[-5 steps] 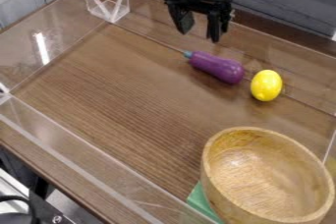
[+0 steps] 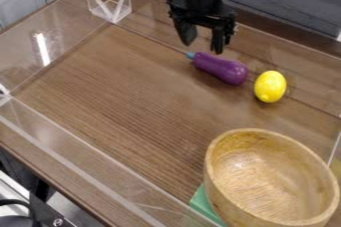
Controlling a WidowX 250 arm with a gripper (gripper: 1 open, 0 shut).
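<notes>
My black gripper (image 2: 202, 33) hangs at the top middle, just behind a purple eggplant (image 2: 218, 68) lying on the wooden table. It stands open, with nothing visible between its fingers. A yellow lemon-like object (image 2: 269, 86) lies to the right of the eggplant.
A large tan bowl (image 2: 270, 143) fills the lower right, with a green item (image 2: 204, 205) partly under it. A clear plastic V-shaped piece (image 2: 110, 2) stands at the upper left. The middle and left of the table (image 2: 107, 102) are clear.
My gripper has come forward and down in the view, closer to the eggplant. The eggplant, yellow object and bowl stay where they were.
</notes>
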